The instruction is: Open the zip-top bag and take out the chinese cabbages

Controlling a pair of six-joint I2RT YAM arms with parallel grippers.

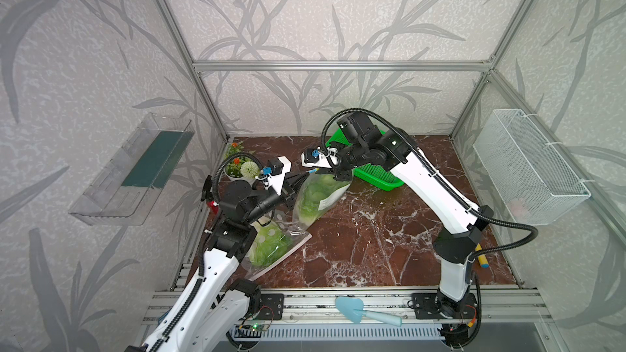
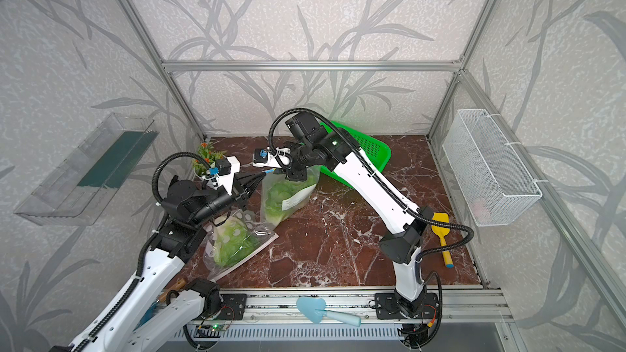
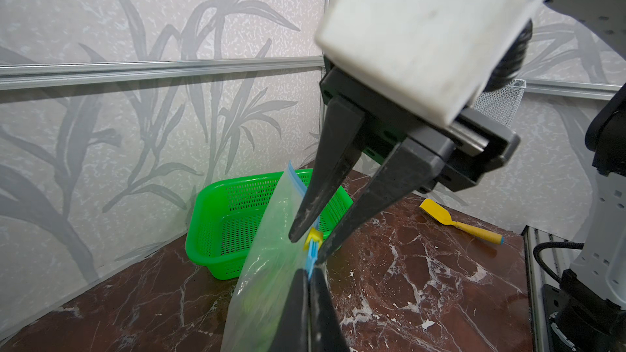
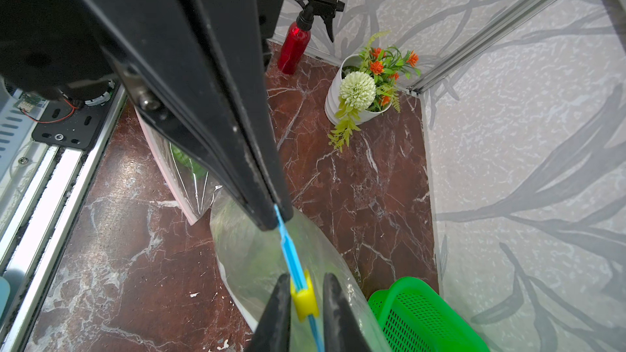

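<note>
A zip top bag with a green cabbage inside hangs by its top edge between the two arms. My left gripper is shut on one end of the blue zip strip. On that strip sits a yellow slider. The fingers of my right gripper stand part open, one on each side of the slider, and gaps show beside it in the right wrist view. Whether either finger touches it I cannot tell. A second clear bag with green cabbage lies flat near the left arm.
Behind the right gripper stands a green basket. A flower pot and a red spray bottle are at the back left. A yellow spatula lies at the right; the table's centre is clear.
</note>
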